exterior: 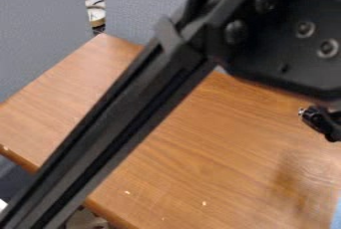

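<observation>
The black robot arm (160, 84) crosses the view diagonally from lower left to a large bolted joint at upper right. At the right edge a small dark part of the gripper (320, 122) shows over the wooden table (213, 163); whether it is open or shut cannot be seen. A blue edge of something (336, 213) shows at the bottom right corner.
Grey fabric partitions (40, 29) stand behind and left of the table. The tabletop in view is mostly bare. Some clutter (96, 12) lies beyond the gap between the partitions.
</observation>
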